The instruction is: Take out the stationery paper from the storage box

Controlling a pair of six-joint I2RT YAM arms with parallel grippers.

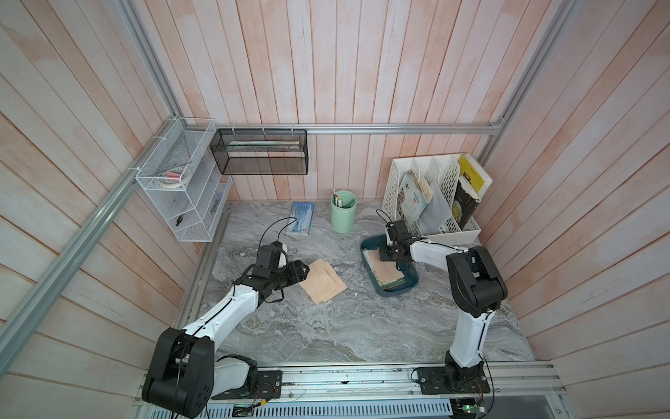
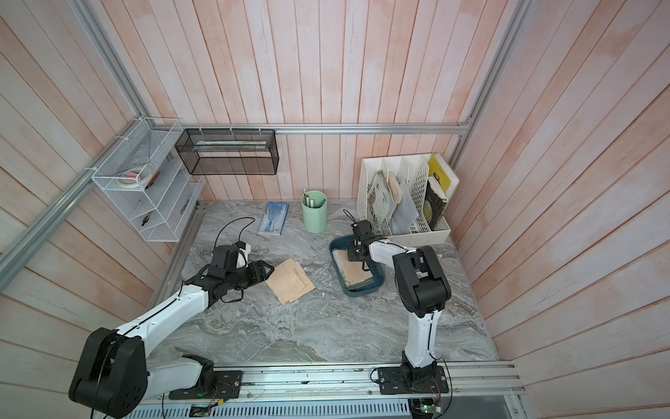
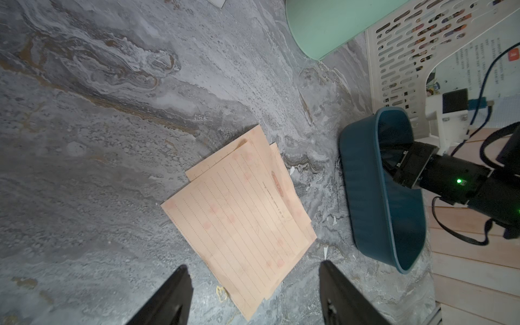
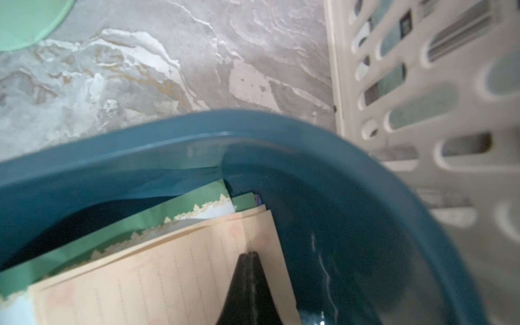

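Observation:
A teal storage box [image 1: 409,282] holds peach lined paper [image 4: 151,287] over green-edged sheets. My right gripper is down inside the box, shut, its tips against the top peach sheet near the sheet's edge. On the table left of the box lie overlapping peach stationery sheets [image 3: 238,222] with lines and pink marks. My left gripper hangs over their left side, open, with nothing seen held between its fingers.
A green pen cup [image 1: 342,220] and a blue packet [image 1: 300,218] stand or lie at the back. A white file organiser [image 2: 411,237] is behind the box. Wire shelves hang left. The front table is clear.

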